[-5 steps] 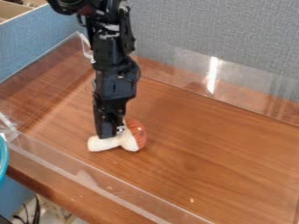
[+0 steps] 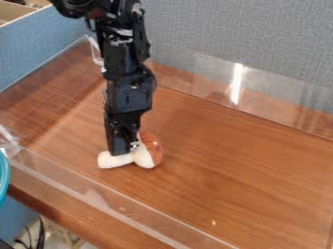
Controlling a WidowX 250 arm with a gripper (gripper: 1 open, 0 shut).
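Note:
My black gripper [image 2: 127, 146] hangs down from the top of the view, its tip low at the white, elongated object [image 2: 115, 159] lying on the wooden table [image 2: 235, 185]. A rounded orange-and-white part [image 2: 150, 151] sits at the right end, just beside the fingertips. The fingertips overlap these items, so I cannot make out how far they are closed or whether they grip anything.
Clear plastic edging runs along the table's back and near left. A cyan round object [image 2: 4, 173] shows at the left edge. Cables [image 2: 39, 233] hang below the table. The right of the tabletop is clear.

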